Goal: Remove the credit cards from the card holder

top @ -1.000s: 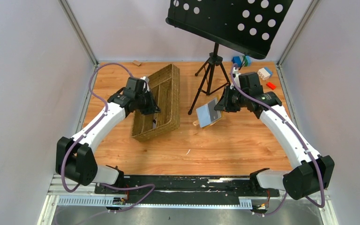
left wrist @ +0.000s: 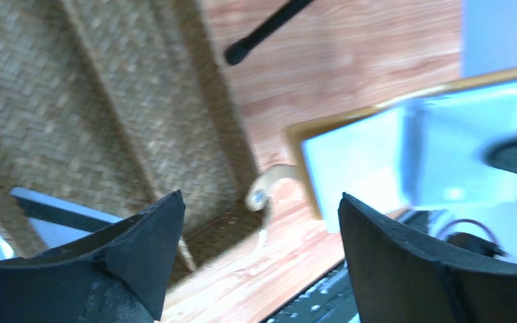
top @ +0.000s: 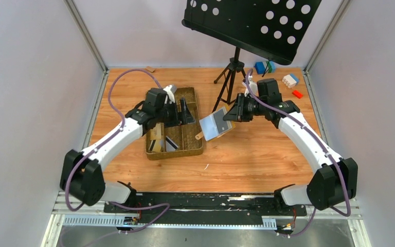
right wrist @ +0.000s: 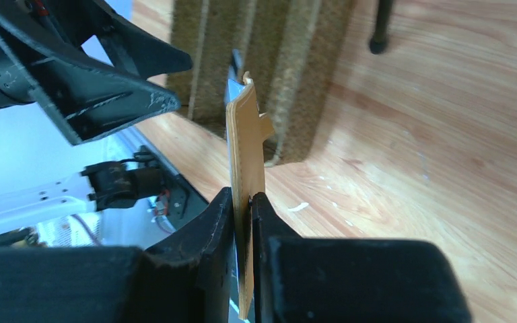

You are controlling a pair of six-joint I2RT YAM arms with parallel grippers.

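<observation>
The tan card holder (top: 208, 131) is held up off the table, tilted, with light-blue and grey card faces showing. My right gripper is shut on its edge; from the right wrist view the holder (right wrist: 248, 155) appears almost edge-on. Blue cards (left wrist: 357, 158) show inside the tan border in the left wrist view, somewhat blurred. My left gripper hangs over the basket's right side, its fingers (left wrist: 158, 235) apart and nothing between them. The holder's small end tab (top: 199, 136) points toward it, with a gap left.
A woven basket (top: 194, 152) with compartments stands under the left arm; striped cards (top: 171, 144) lie in its front part. A black music stand (top: 231, 72) rises behind. Toy blocks (top: 290, 80) sit at the back right. The front table (top: 247, 167) is clear.
A second ago the basket was tilted at my left gripper; now it lies flat. The left gripper has risen from it and moved right, while the right gripper brought the holder leftward.
</observation>
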